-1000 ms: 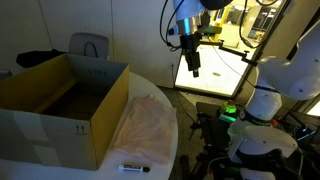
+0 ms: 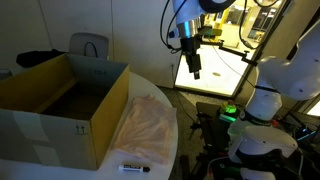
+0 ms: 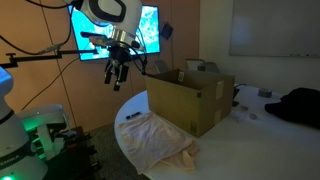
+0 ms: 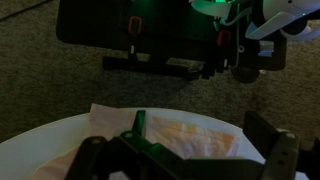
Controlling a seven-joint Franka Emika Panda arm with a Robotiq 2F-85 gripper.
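My gripper (image 2: pixel 183 62) hangs high above the right edge of the table, with its two dark fingers spread apart. In the wrist view its fingers (image 4: pixel 262 134) frame the lower part of the picture, wide apart with nothing between them. A pale pink cloth (image 2: pixel 145 128) lies spread and wrinkled on the white table, below and to the left of the gripper. Beside the cloth rests a small dark-and-white cylinder (image 2: pixel 133 168). A large open cardboard box (image 3: pixel 198 100) stands next to the cloth, its inside mostly hidden.
The white table (image 3: pixel 250 150) has free room around the box and cloth. A dark bundle (image 3: pixel 299 107) and several small items lie at its far end. A grey chair (image 2: pixel 89 44) stands behind the table in exterior view 1.
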